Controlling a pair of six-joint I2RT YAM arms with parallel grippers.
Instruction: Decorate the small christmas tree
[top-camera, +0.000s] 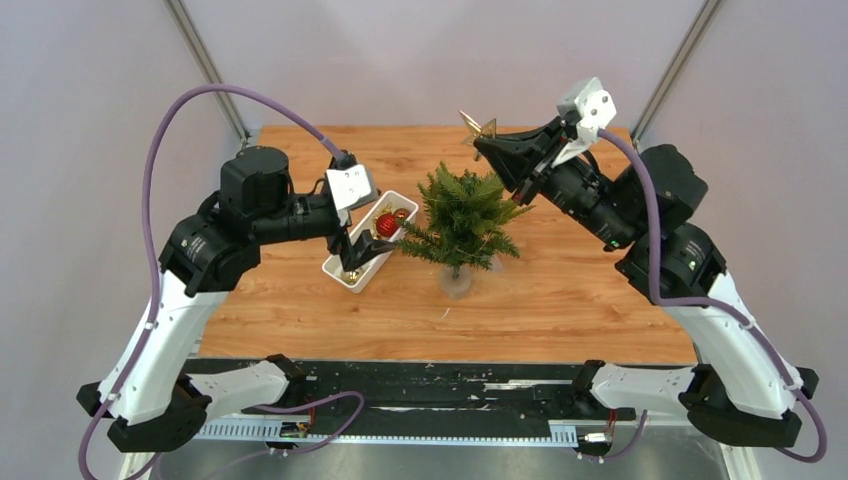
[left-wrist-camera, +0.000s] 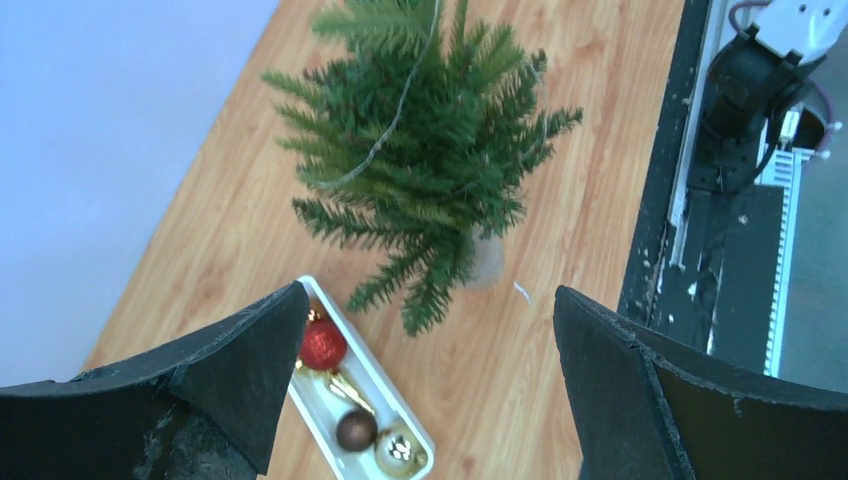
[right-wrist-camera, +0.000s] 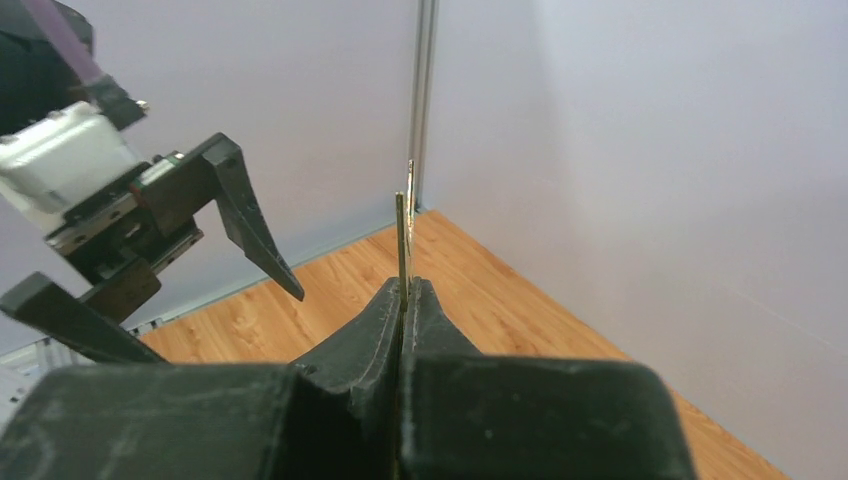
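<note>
The small green christmas tree (top-camera: 465, 215) stands upright on its clear base (top-camera: 455, 280) in the middle of the table. A flat gold star (top-camera: 479, 130) is pinched in the tips of my right gripper (top-camera: 492, 143), behind and above the treetop in the top view. From the right wrist view the star (right-wrist-camera: 405, 235) shows edge-on, rising from the closed fingertips. My left gripper (top-camera: 370, 250) is open and empty above the ornament tray, to the left of the tree. In the left wrist view the tree (left-wrist-camera: 420, 130) lies ahead, beyond the spread fingers (left-wrist-camera: 230, 370).
A white tray (top-camera: 335, 270) left of the tree holds a red ball (top-camera: 387, 225) and other ornaments, among them a brown ball (left-wrist-camera: 356, 430) and a gold ball (left-wrist-camera: 397, 448). Bare table (top-camera: 590, 310) lies to the right and front.
</note>
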